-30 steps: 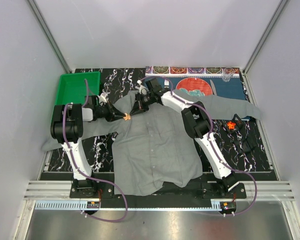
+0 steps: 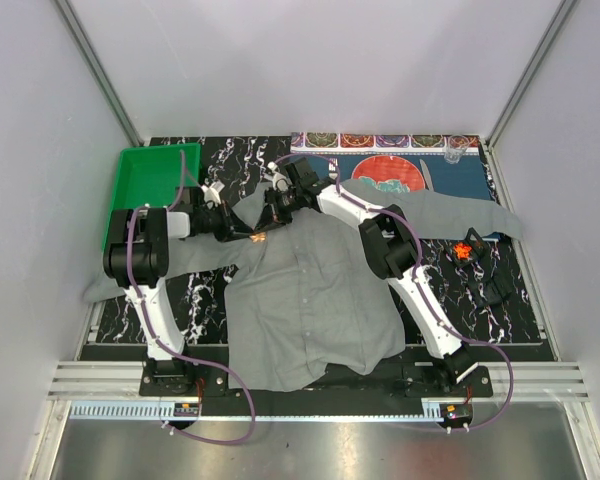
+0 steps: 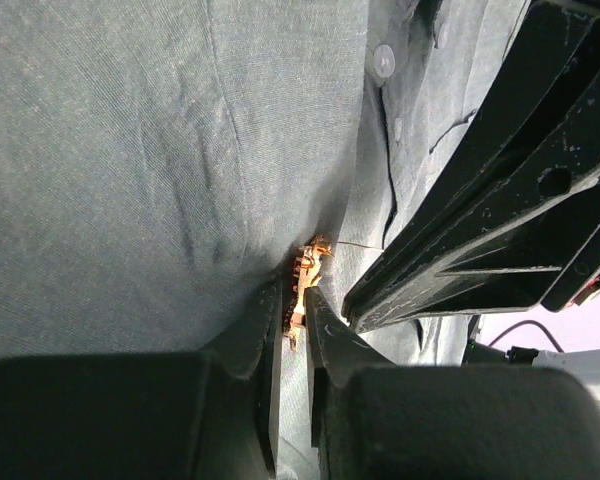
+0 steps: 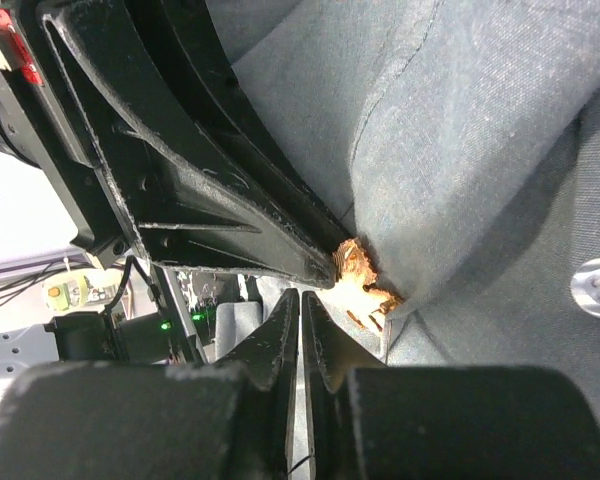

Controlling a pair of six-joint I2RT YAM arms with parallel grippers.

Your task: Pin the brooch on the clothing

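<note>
A grey shirt (image 2: pixel 310 310) lies spread out with buttons down its front. A gold brooch (image 2: pixel 258 236) (image 3: pixel 307 275) sits at a fold near its upper left part, its thin pin showing in the left wrist view. My left gripper (image 2: pixel 242 232) is shut on the brooch, coming from the left. My right gripper (image 2: pixel 268 222) is shut right beside it, coming from above right; whether it pinches cloth or pin is hard to tell.
A green tray (image 2: pixel 145 155) stands at the back left. A blue placemat with a red plate (image 2: pixel 388 164), cutlery and a glass (image 2: pixel 455 150) lies at the back right. A black strapped item (image 2: pixel 490 288) with an orange flower lies on the right.
Both grippers have shifted slightly at the brooch, the left one a little to the right in the top view. The shirt lies almost unchanged.
</note>
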